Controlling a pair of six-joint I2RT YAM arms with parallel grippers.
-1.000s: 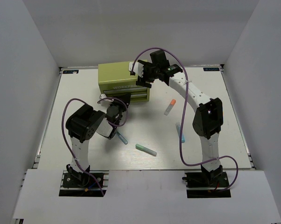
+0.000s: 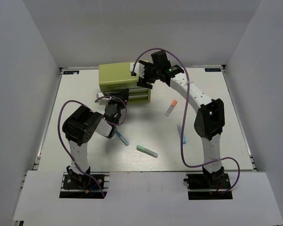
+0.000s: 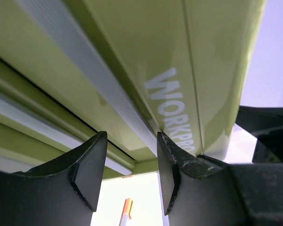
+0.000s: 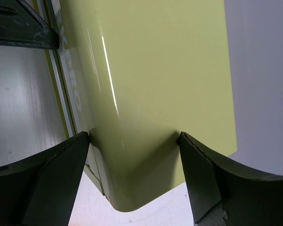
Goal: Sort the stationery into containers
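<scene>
The olive WORKPRO box (image 2: 115,73) with drawers stands at the back centre. My left gripper is open at its front, fingertips at a drawer's silver strip (image 3: 99,75). My right gripper is part open over the box's right end, pads against the lid (image 4: 151,70). On the table lie a blue piece (image 2: 121,138), a green piece (image 2: 146,151), a red-capped piece (image 2: 171,108) and another blue piece (image 2: 181,133).
The white table (image 2: 226,150) has clear room at the far left, the right and the front. Grey walls enclose the back and both sides.
My left gripper has shifted a little to the left along the box's front. The right arm looks unmoved.
</scene>
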